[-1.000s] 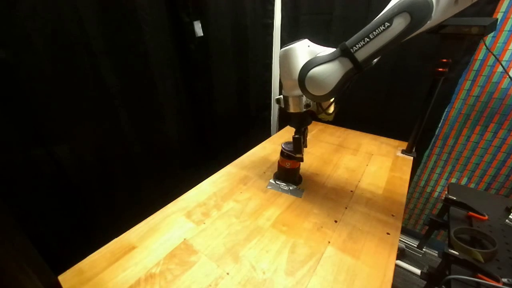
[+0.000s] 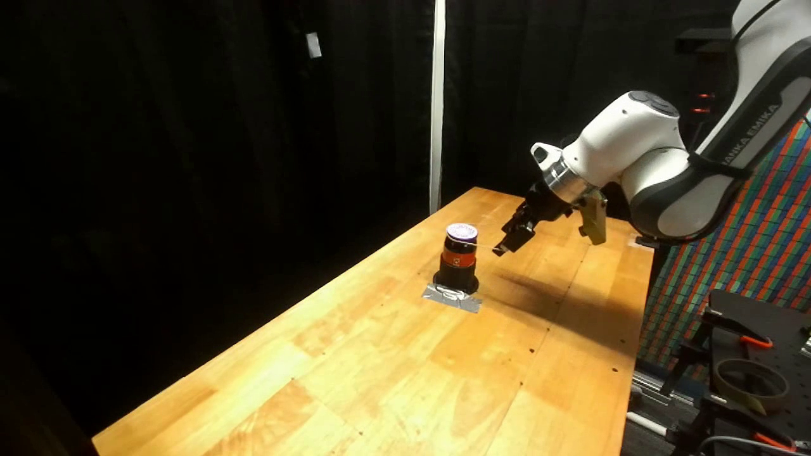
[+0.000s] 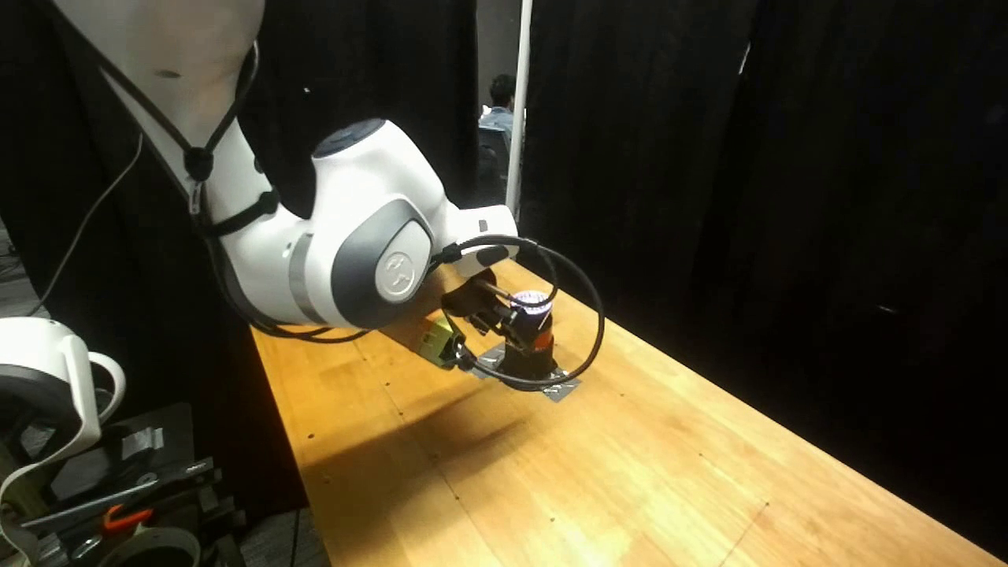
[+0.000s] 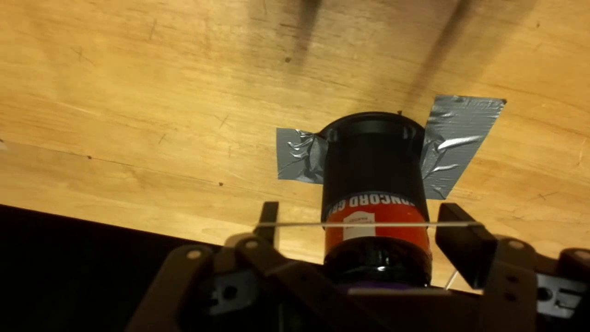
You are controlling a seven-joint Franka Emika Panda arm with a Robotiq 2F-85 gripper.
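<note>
A dark jar (image 2: 458,262) with an orange-red label and a purple-white lid (image 2: 462,232) stands upright in a black base on the table. Grey tape (image 4: 464,135) runs from that base onto the wood. My gripper (image 2: 507,243) is tilted and apart from the jar, to its right in exterior view 1. In the wrist view its fingers (image 4: 464,235) are spread, with the jar beyond the gap. A thin pale band (image 4: 298,224) spans from fingertip to fingertip. Exterior view 1 shows it stretching between the jar's upper part and the fingertips; how it loops there cannot be told.
Bare wooden table (image 2: 365,365) extends in front of the jar. A dark cart (image 2: 760,311) with clamps and a roll of tape stands beyond the table's right edge. Black curtain borders the far edge.
My gripper was upright against the jar's upper side. Now it is tilted and drawn back to the right, with the pale band stretched across the gap. The jar has stayed in place.
</note>
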